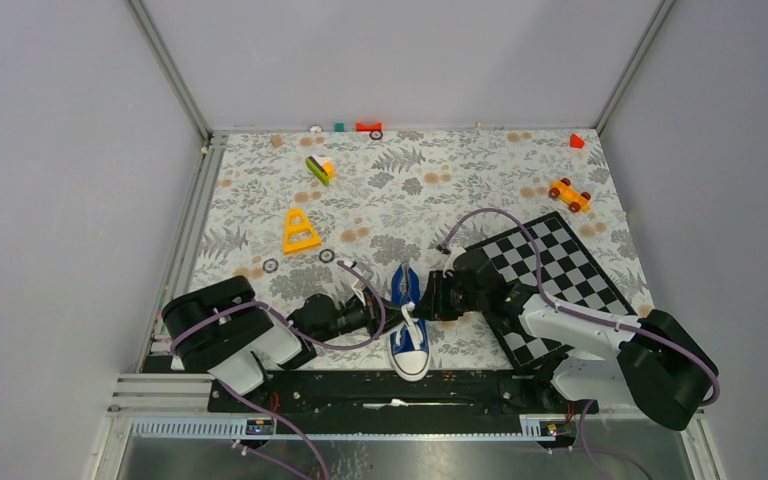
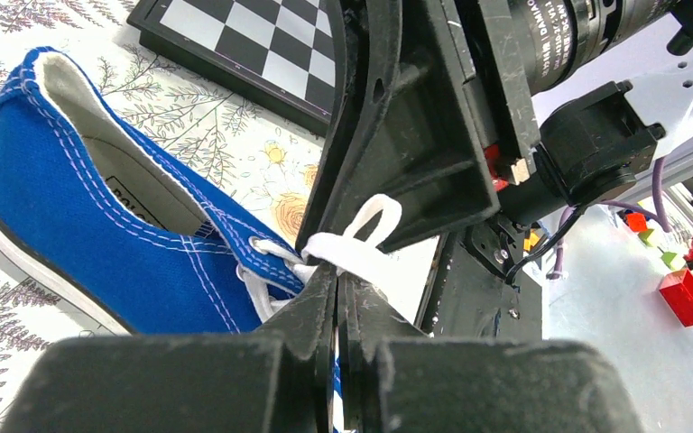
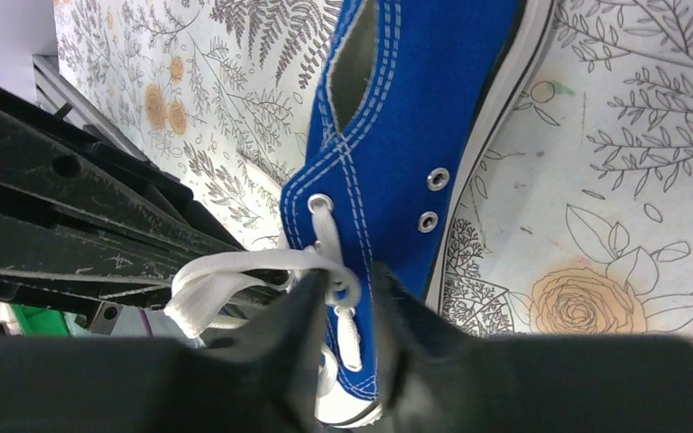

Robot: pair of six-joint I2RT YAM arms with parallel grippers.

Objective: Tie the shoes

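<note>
A blue canvas shoe [image 1: 400, 285] with a white toe and white laces lies at the front middle, toe toward the front edge. My left gripper is shut at the shoe's lacing, with the white lace [image 2: 354, 255] at its fingertips; a loop of it stands up there. In the right wrist view this lace [image 3: 248, 262] bends around near the left gripper's tips. From the right, my right gripper reaches over the shoe's eyelets beside the loop. Its blurred fingers stand slightly open with a narrow gap, and the lace's end is close to them.
A black-and-white checkered board [image 1: 560, 262] lies under the right arm. Farther back are a yellow triangular frame [image 1: 300, 232], a small green-and-yellow toy [image 1: 318, 170] and an orange toy car [image 1: 569, 195]. The table's back middle is mostly free.
</note>
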